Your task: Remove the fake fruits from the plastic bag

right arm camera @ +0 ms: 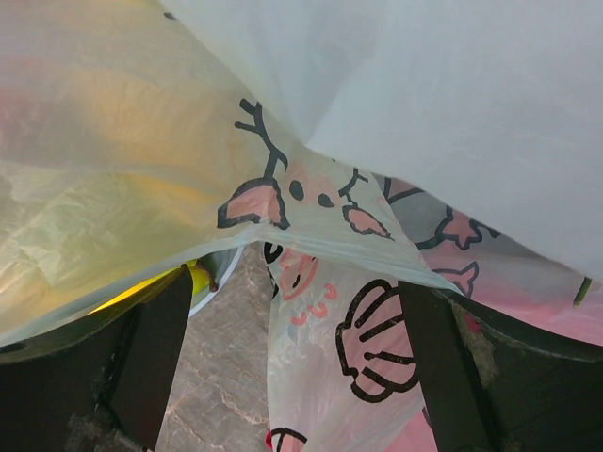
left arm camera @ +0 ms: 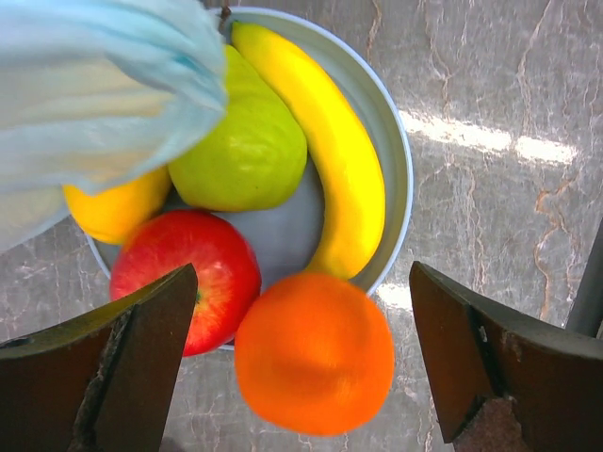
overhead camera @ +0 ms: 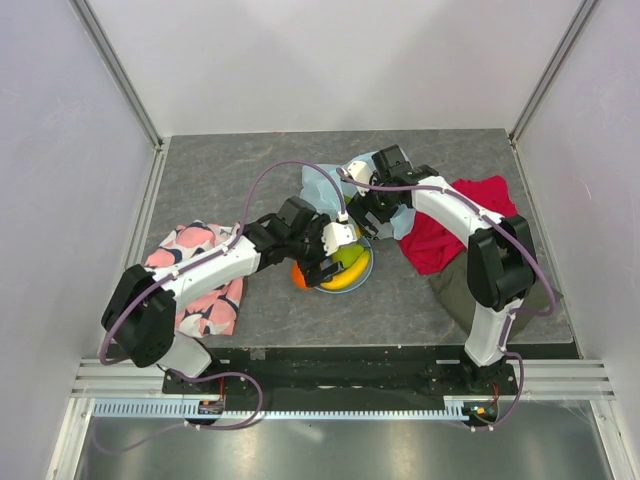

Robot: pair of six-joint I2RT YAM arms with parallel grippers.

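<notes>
My left gripper is open over a bowl [left arm camera: 396, 151] holding a yellow banana [left arm camera: 344, 160], green fruit [left arm camera: 240, 141], red apple [left arm camera: 179, 264] and another yellow fruit [left arm camera: 122, 198]. An orange fruit [left arm camera: 311, 348] sits at the bowl's near rim between the open fingers, partly outside it. The pale plastic bag [right arm camera: 443, 94] fills much of the right wrist view, with my right gripper open at it; fruit shows yellow behind the film. In the top view the bag lies behind the bowl.
A patterned cloth [overhead camera: 200, 310] lies at the left. A red cloth [overhead camera: 430, 250] and an olive cloth [overhead camera: 455, 300] are on the right. Grey tabletop is free at the back left and in front of the bowl.
</notes>
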